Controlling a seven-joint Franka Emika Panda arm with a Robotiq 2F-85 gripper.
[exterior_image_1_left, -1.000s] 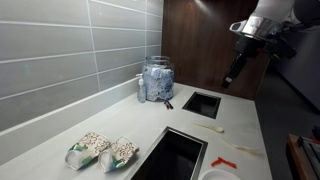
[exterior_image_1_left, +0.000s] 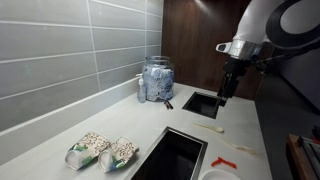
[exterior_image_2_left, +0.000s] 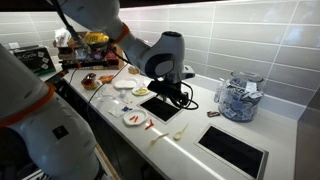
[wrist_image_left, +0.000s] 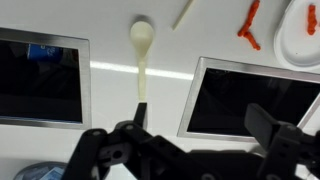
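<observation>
My gripper is open above the white counter, its black fingers wide apart with nothing between them. In exterior view 1 the gripper (exterior_image_1_left: 229, 86) hangs over the far part of the counter, pointing down. A pale spoon (wrist_image_left: 142, 45) lies between the two dark rectangles in the wrist view, its handle toward the left finger. Near the top edge is a thin pale stick (wrist_image_left: 183, 13). Red pieces (wrist_image_left: 249, 25) lie on the counter beside a white plate (wrist_image_left: 298, 45), which has more red on it.
Two dark recesses, one far (exterior_image_1_left: 203, 104) and one near (exterior_image_1_left: 172, 160), are set into the counter. A large jar (exterior_image_1_left: 158, 78) and a small bottle (exterior_image_1_left: 141, 90) stand by the tiled wall. Two patterned cups (exterior_image_1_left: 87, 150) lie near the front. Bare counter separates cups and jar.
The gripper has come down a little and now points more steeply downward. The arm above it has shifted too. Objects on the counter look unmoved.
</observation>
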